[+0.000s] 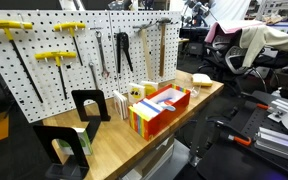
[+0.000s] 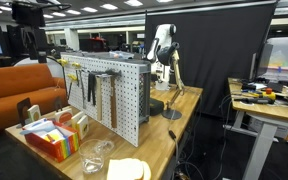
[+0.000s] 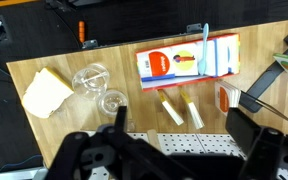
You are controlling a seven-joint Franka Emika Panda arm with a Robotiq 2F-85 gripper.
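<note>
A red and yellow striped box (image 3: 230, 45) stands on the wooden bench, near its front edge, with several things inside. Among them is a light blue long-handled item (image 3: 205, 45), and a red and white packet (image 3: 160, 64) lies at one end. My gripper looks down from above the bench, its two dark fingers (image 3: 117, 143) wide apart at the bottom of the wrist view. Nothing shows between them but bench, pegboard and two slim whitish things (image 3: 192, 111) farther below. Exterior view 1 shows the same box (image 1: 161, 113) without the gripper.
A pegboard (image 1: 44, 80) with hanging tools rises behind the box. Clear round containers (image 3: 91, 79) and a pale yellow stack (image 3: 47, 92) are on the bench to one side. Black bookends (image 1: 66, 146) stand on the other side. Bare wood shows between these things.
</note>
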